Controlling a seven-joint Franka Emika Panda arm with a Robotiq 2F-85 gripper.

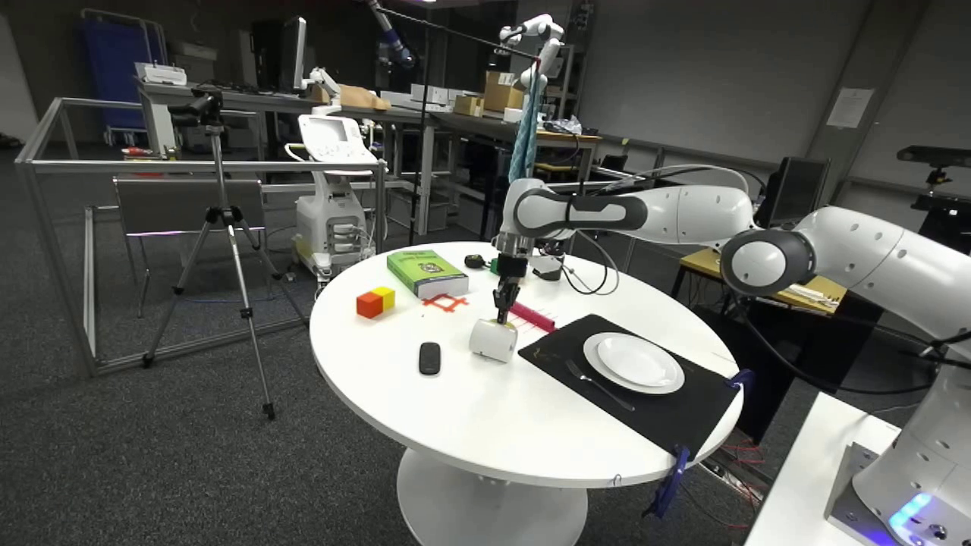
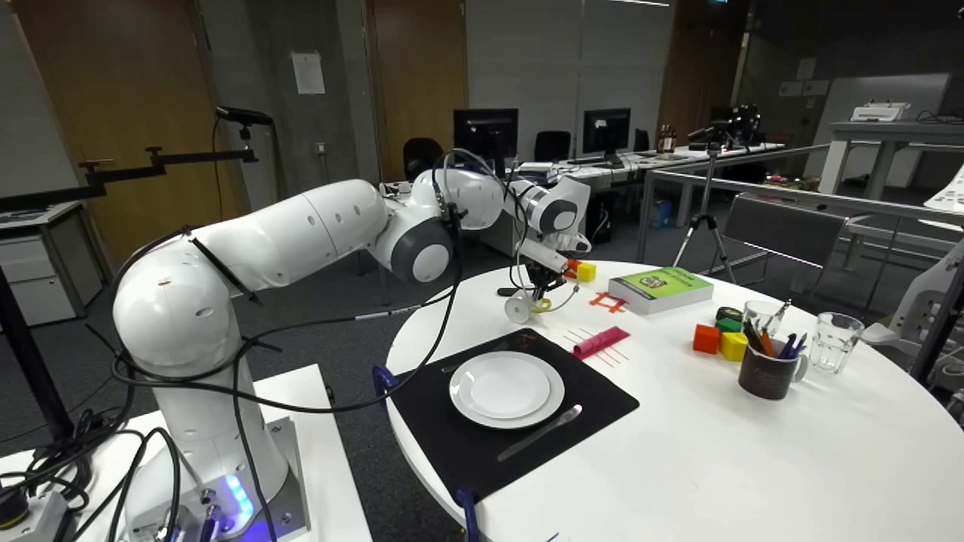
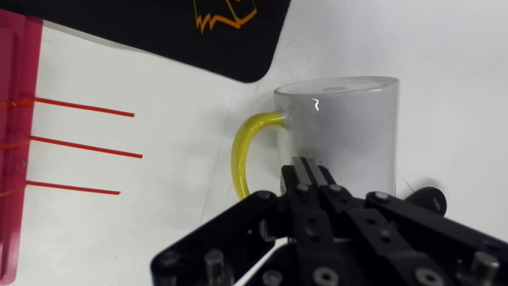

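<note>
A white mug [image 3: 350, 128] with a yellow handle [image 3: 241, 147] lies on its side on the round white table [image 1: 400, 400]. In the wrist view its base faces the top of the picture and the handle points left. My gripper is shut, its fingertips together in front of the mug's side, just right of the handle. Nothing shows between the fingers. From outside, the gripper [image 1: 501, 317] points down at the mug [image 1: 493, 340]; whether the tips touch it I cannot tell.
Beside the mug are a black mouse [image 1: 429, 358], a red-pink object [image 2: 600, 342] and a black placemat [image 2: 434, 424] with plates [image 2: 506, 388] and cutlery. A green book [image 1: 428, 271], cubes [image 1: 370, 304], a dark pen mug [image 2: 765, 372] and glasses [image 2: 836, 342] stand farther off.
</note>
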